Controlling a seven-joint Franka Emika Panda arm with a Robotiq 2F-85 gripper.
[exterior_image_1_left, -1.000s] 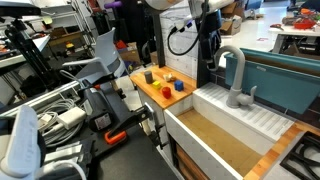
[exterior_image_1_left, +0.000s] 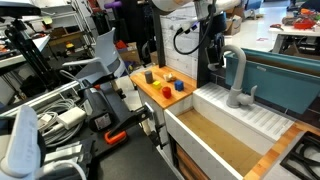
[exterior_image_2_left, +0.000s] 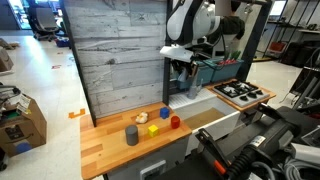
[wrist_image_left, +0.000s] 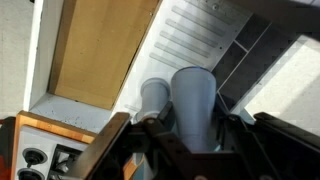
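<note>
In the wrist view, a smooth grey rounded object (wrist_image_left: 194, 98), perhaps a bottle or cup, sits between the fingers of my gripper, which is shut on it. The object's lower part is hidden by the fingers. Beside it in that view is the white faucet (wrist_image_left: 154, 96). Exterior view 1 has my gripper (exterior_image_1_left: 216, 60) hanging in the air just left of the faucet (exterior_image_1_left: 237, 75), above the back of the counter. The held object is too small to make out clearly there.
The white sink (exterior_image_1_left: 182, 128) has a tan bottom. On the wooden counter (exterior_image_2_left: 112, 146) stand a grey cup (exterior_image_2_left: 131, 135), a red cup (exterior_image_2_left: 175, 122), a blue block (exterior_image_2_left: 164, 113) and a yellow block. A stove (exterior_image_1_left: 300, 155) lies right of the sink.
Over the last second the arm's end has come down a little and shifted slightly right, close to the faucet. The counter items and sink have not moved.
</note>
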